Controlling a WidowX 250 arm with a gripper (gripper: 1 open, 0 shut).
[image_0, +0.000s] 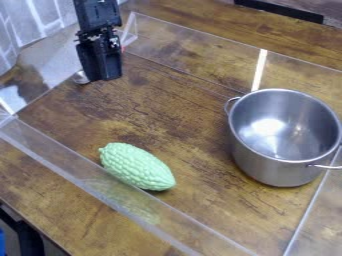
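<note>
My gripper (99, 64) is at the upper left, low over the wooden board, its black body upright. Whether its fingers are open or shut is unclear. A small pale object shows just left of its fingertips, too small to name. A pale green bitter melon (135, 166) lies at the lower middle. A steel pot (281, 135) with two handles stands on the right.
Clear plastic walls or strips edge the wooden surface (174, 100) along the left, front and right. The middle and back of the surface are free.
</note>
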